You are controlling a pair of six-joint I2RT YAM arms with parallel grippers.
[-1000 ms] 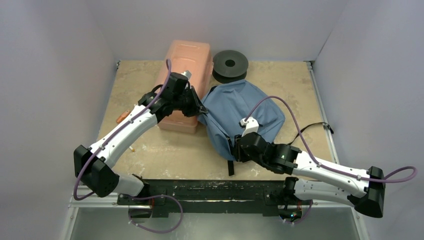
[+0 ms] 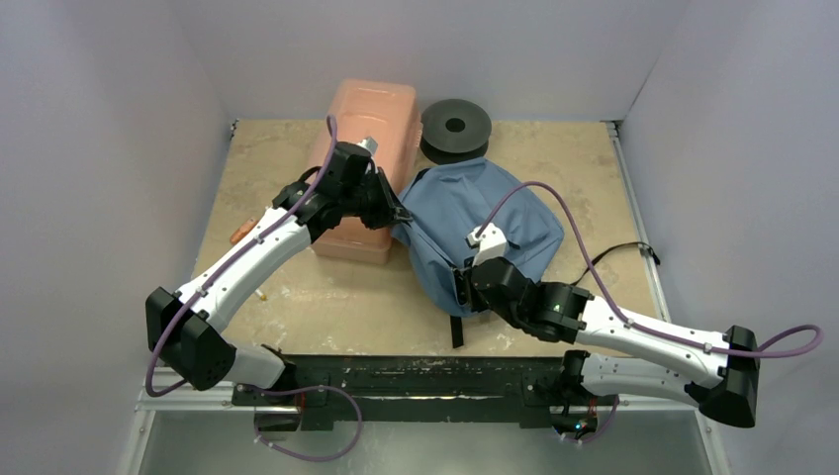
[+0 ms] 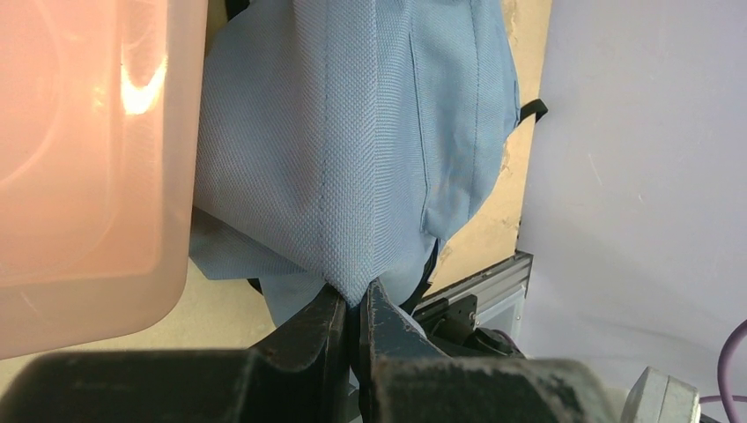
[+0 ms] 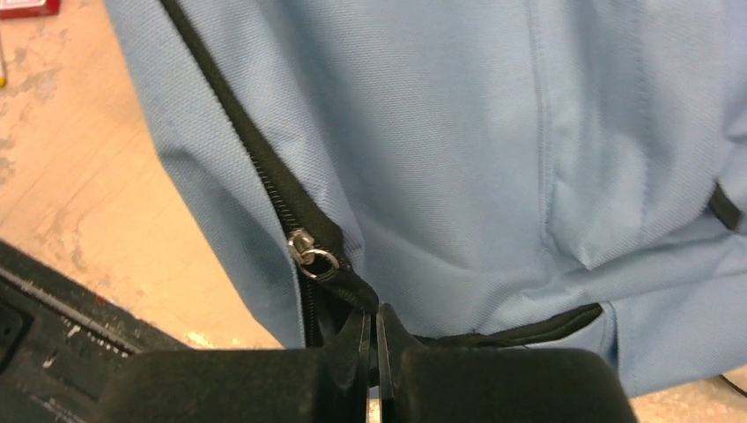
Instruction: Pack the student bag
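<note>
The blue bag (image 2: pixel 495 208) lies crumpled in the middle right of the table. My left gripper is shut on a fold of its fabric (image 3: pixel 343 159) at the bag's upper left, beside the pink container. My right gripper is shut on the dark pull tab of the zipper (image 4: pixel 308 251) near the bag's lower front, where the metal slider and ring show. The bag's inside is hidden.
The pink container (image 2: pixel 361 247) stands left of the bag, a black spool (image 2: pixel 460 139) behind it. An orange object (image 2: pixel 242 229) lies at the far left. A black strap (image 2: pixel 618 247) lies to the right. The front centre-left of the table is mostly clear.
The right arm has shifted slightly, its wrist moving a little left and up in the top view. The left arm and the bag look unchanged.
</note>
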